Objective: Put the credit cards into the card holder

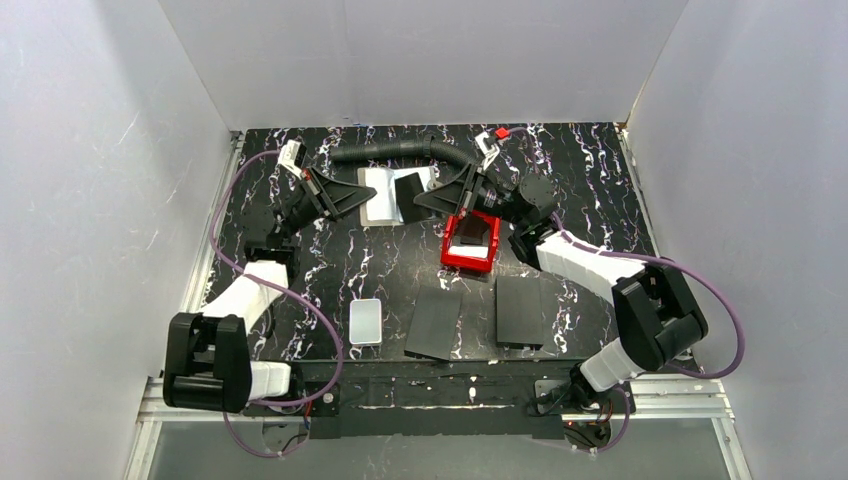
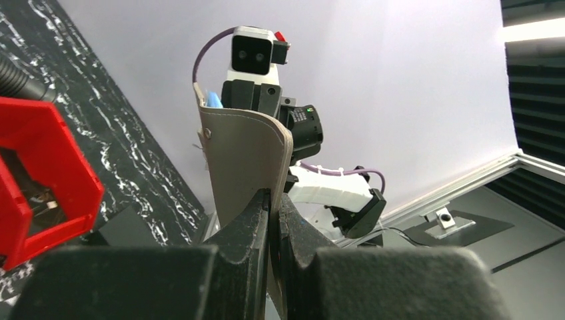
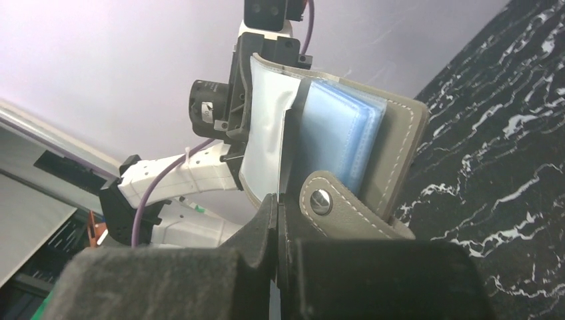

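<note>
The card holder [image 1: 379,210] is held up open at the back middle in the top view, with my left gripper [image 1: 371,193] shut on its left side. It has a taupe cover [image 2: 238,157], clear bluish sleeves [image 3: 333,130] and a snap strap [image 3: 343,212]. My right gripper [image 1: 418,200] is shut on a black credit card [image 1: 407,190]. In the right wrist view the card stands almost edge-on against the open holder, beside the sleeves. Whether any of its edge is inside a pocket, I cannot tell.
A red box [image 1: 489,262] with a dark card and a white one inside stands below my right arm. Nearer the front edge lie a white tray [image 1: 366,322] and two dark flat panels [image 1: 433,322]. A black hose [image 1: 395,151] runs along the back.
</note>
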